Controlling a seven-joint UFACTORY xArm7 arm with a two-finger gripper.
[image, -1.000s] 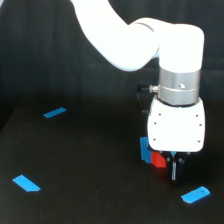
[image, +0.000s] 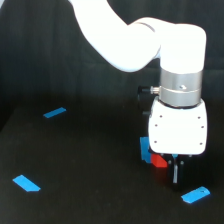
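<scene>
Low over the dark table, at the right of the camera view, the white hand points downward with my gripper at its lower end. The dark fingers are small and blend into the black surface, so their gap is unclear. Just left of them, partly behind the hand, sits a red block. A blue block stands against its left side, also partly covered. A bit of blue shows near the fingers, but I cannot make out what it belongs to.
Flat blue strips mark the table: one at the back left, another strip at the front left, and a third strip at the front right. The dark table's middle and left are clear.
The hand has shifted slightly right and toward the front. The red and blue blocks look to be in the same place.
</scene>
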